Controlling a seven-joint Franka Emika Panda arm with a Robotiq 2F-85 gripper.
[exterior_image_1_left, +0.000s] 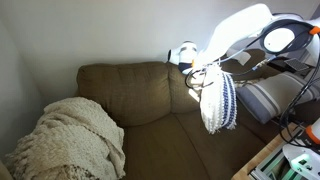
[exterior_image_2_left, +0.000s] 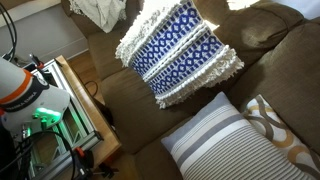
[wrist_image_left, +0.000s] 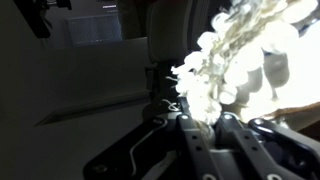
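Observation:
A blue-and-white patterned pillow with white tassels (exterior_image_1_left: 218, 104) hangs tilted above the sofa's middle seat, its striped face turned partly away. In exterior view 2 the same pillow (exterior_image_2_left: 185, 50) shows its blue pattern and fringed edges; its upper part runs out of the picture. My gripper (exterior_image_1_left: 197, 80) is at the pillow's upper edge. From the wrist, the gripper is shut on the pale tassels (wrist_image_left: 205, 85) along that edge. The exact spot between the fingertips is partly hidden by fringe.
A cream knitted throw (exterior_image_1_left: 68, 142) covers the sofa's left end. A grey striped pillow lies at the right, and a white-and-tan patterned pillow (exterior_image_2_left: 283, 130) lies beside the striped one. The brown sofa seat (exterior_image_1_left: 160, 148) between is bare.

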